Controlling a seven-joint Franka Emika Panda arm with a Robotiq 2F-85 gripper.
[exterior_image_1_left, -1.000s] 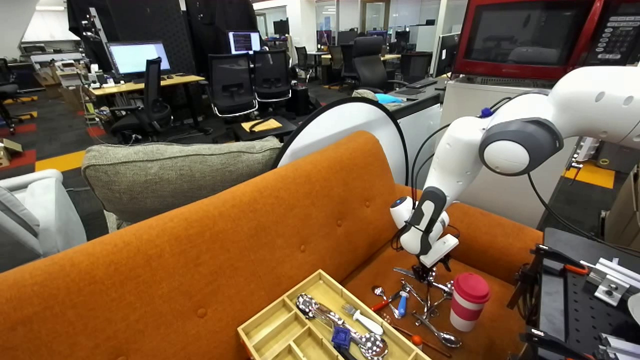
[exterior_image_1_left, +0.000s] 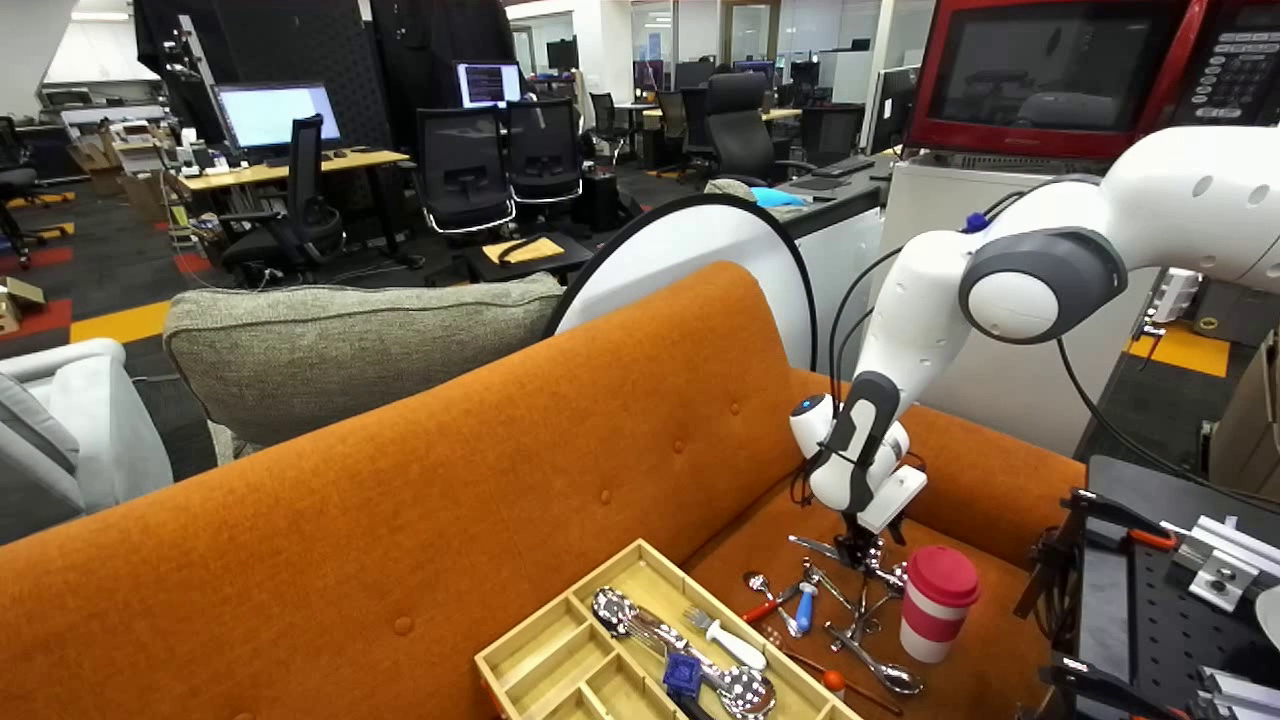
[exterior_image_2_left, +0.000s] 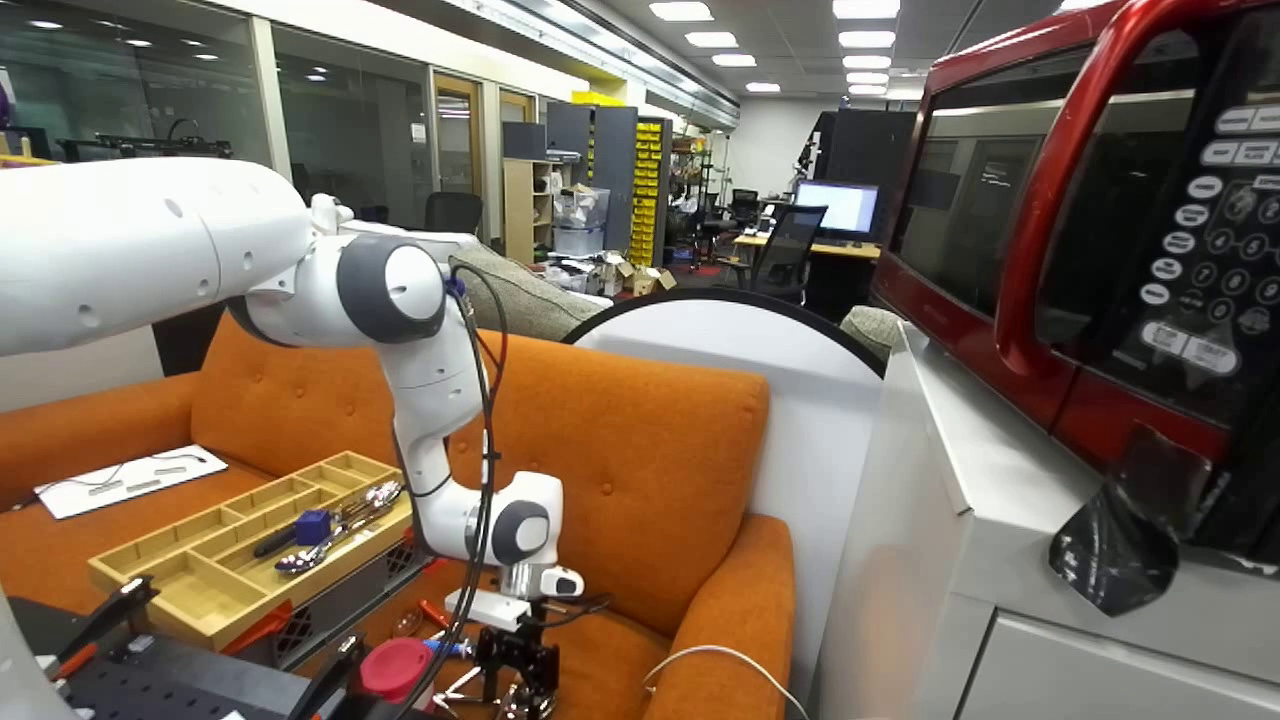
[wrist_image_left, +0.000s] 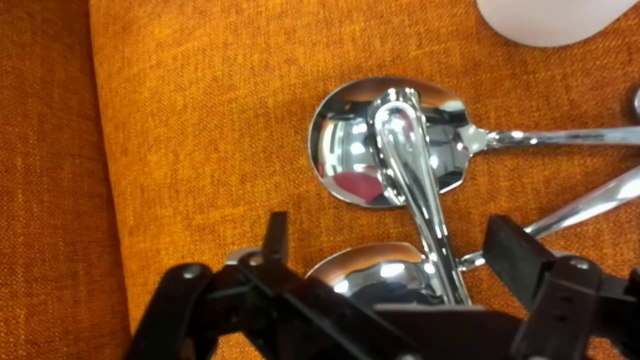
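Low over the sofa seat, my gripper is open, its black fingers wide apart. A shiny metal handle (wrist_image_left: 423, 201) slants up between the fingers in the wrist view, and its end lies over the bowl of a spoon (wrist_image_left: 345, 147). A second spoon bowl (wrist_image_left: 372, 270) sits between the fingers, partly hidden by the gripper's body. Seen from exterior view 1, the gripper (exterior_image_1_left: 858, 550) is at the far side of a scattered heap of cutlery, beside a blue-handled utensil (exterior_image_1_left: 805, 607) and a long spoon (exterior_image_1_left: 894, 676).
A red-and-white lidded cup (exterior_image_1_left: 936, 606) stands close to the cutlery. The wooden tray (exterior_image_1_left: 528, 658) beside it holds several utensils and a blue block (exterior_image_1_left: 681, 674). The sofa backrest (exterior_image_1_left: 708, 396) and armrest (exterior_image_2_left: 744, 612) rise near the arm.
In exterior view 1 the arm and gripper have shifted slightly right. The cutlery, cup and tray look unmoved.
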